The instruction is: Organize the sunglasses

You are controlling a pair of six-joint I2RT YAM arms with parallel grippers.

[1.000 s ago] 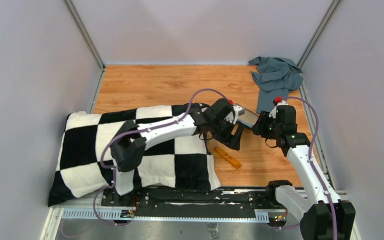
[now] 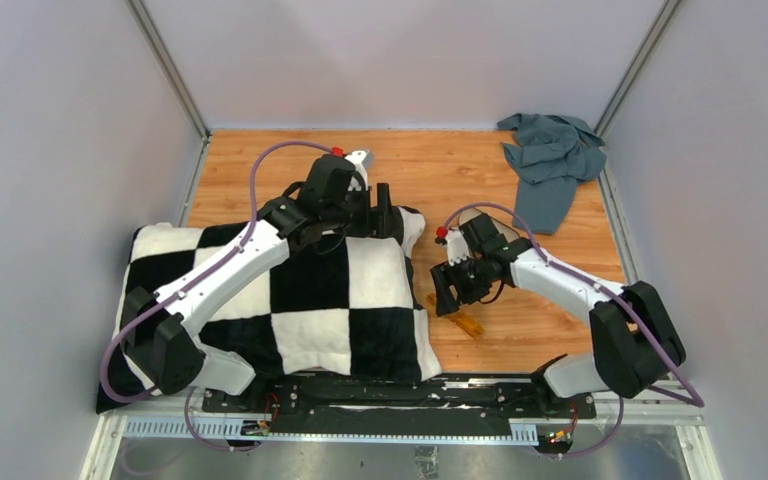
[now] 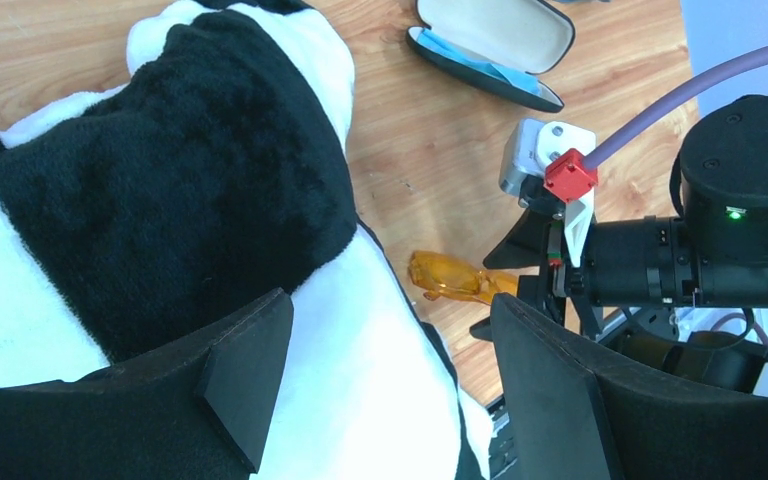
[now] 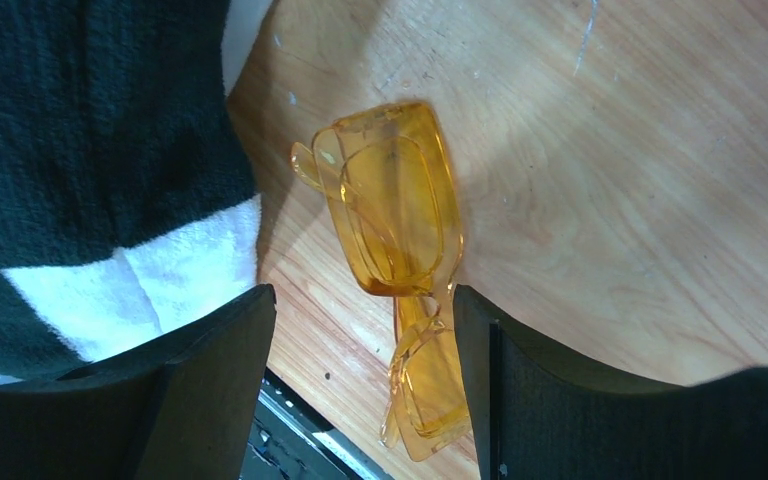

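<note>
Folded amber sunglasses (image 4: pixel 400 200) lie on the bare wood, just right of the checkered blanket; in the top view the sunglasses (image 2: pixel 465 322) are partly covered by my right gripper (image 2: pixel 444 290). That gripper stands open above them, its two fingers (image 4: pixel 200 390) apart and nothing held. An open glasses case (image 3: pixel 490 50) with a blue cloth inside shows at the top of the left wrist view; from above, the right arm hides most of it. Over the blanket's upper right part hangs my left gripper (image 2: pixel 384 212), open and empty.
The black-and-white checkered blanket (image 2: pixel 310 340) covers the table's left and middle. A grey-blue garment (image 2: pixel 550 165) lies crumpled at the back right. Bare wood (image 2: pixel 440 165) is free along the back.
My right gripper has swung left and toward the front, arriving over the sunglasses. My left gripper has drawn back to the left and rearward, away from the case. The sunglasses have not moved.
</note>
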